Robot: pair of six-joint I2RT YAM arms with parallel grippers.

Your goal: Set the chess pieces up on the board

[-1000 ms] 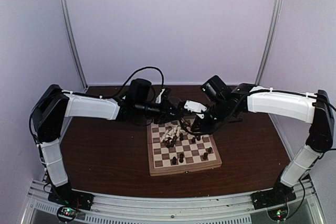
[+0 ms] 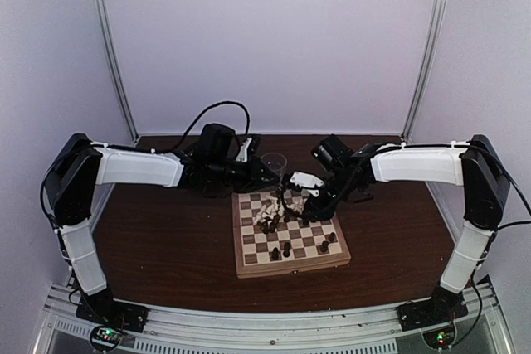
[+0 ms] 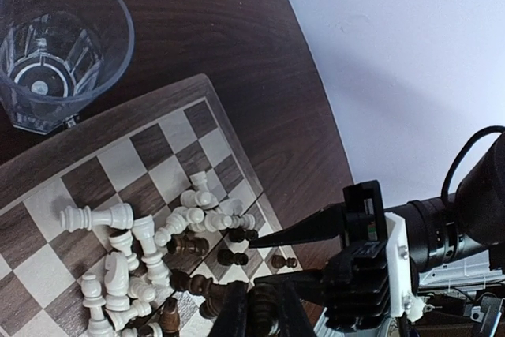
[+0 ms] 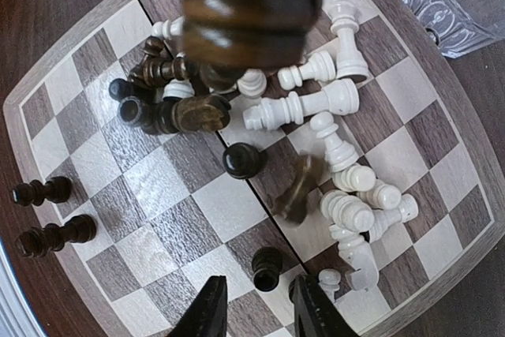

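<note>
At the bottom of the left wrist view, my left gripper is shut on a dark chess piece (image 3: 263,313). A large blurred dark shape at the top of the right wrist view looks like a piece near the camera. My right gripper has its fingers apart with nothing gripped, over the chessboard (image 2: 249,269). A dark piece (image 4: 267,268) on the board shows beyond that gap, and a brown piece (image 4: 300,189) beside it is blurred. White pieces (image 4: 304,106) lie tumbled together; dark ones (image 4: 170,108) lie near them.
A clear plastic cup (image 3: 63,45) stands just behind the board. Dark pieces (image 4: 59,234) occupy squares along one board edge. Both arms come close together over the board's far part. Bare table (image 2: 166,246) lies on either side.
Over the last second my right arm has shifted left and a little lower over the board, and my left arm has drawn slightly left.
</note>
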